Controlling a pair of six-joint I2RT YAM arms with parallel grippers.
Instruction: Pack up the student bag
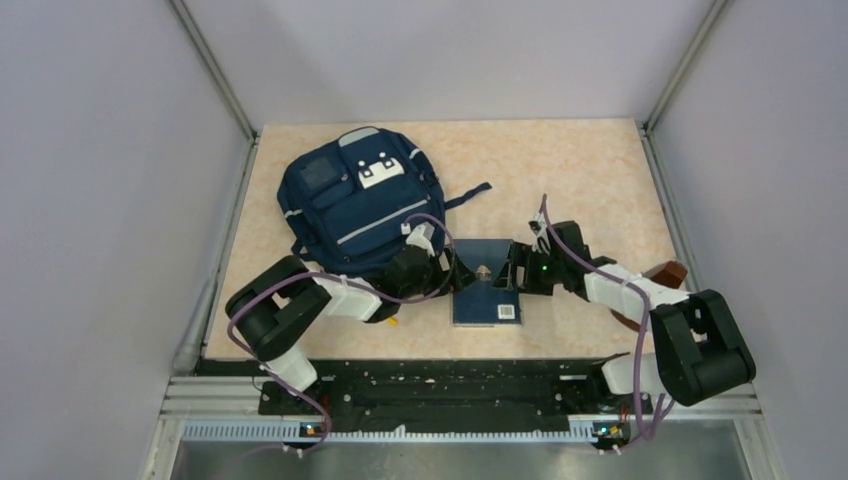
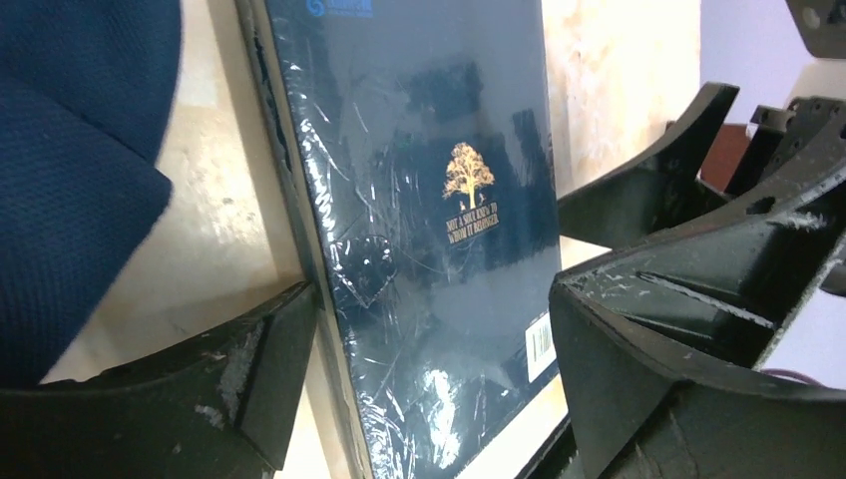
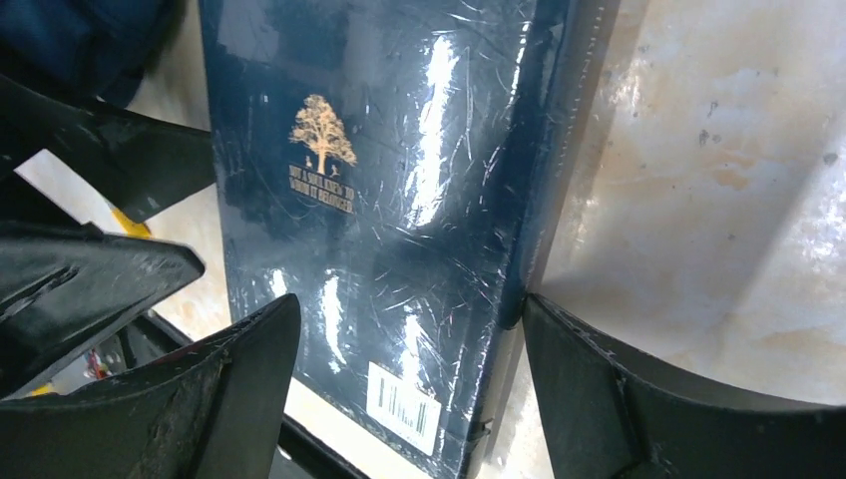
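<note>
A dark blue, plastic-wrapped book (image 1: 487, 308) with a gold tree and a white barcode lies flat at the table's front middle. My left gripper (image 1: 459, 272) is at its left edge, partly open. In the left wrist view, one fingertip (image 2: 299, 304) meets that edge and the other finger is over the cover. From the right, my right gripper (image 1: 507, 268) is partly open, with one fingertip (image 3: 529, 309) against the book's right edge and the other over the cover. A navy backpack (image 1: 345, 200) lies behind the left arm.
A yellow item (image 1: 393, 321) shows just below the left arm, mostly hidden. At the right, a brown object (image 1: 667, 274) is partly covered by the right arm. Table space at the back right is clear.
</note>
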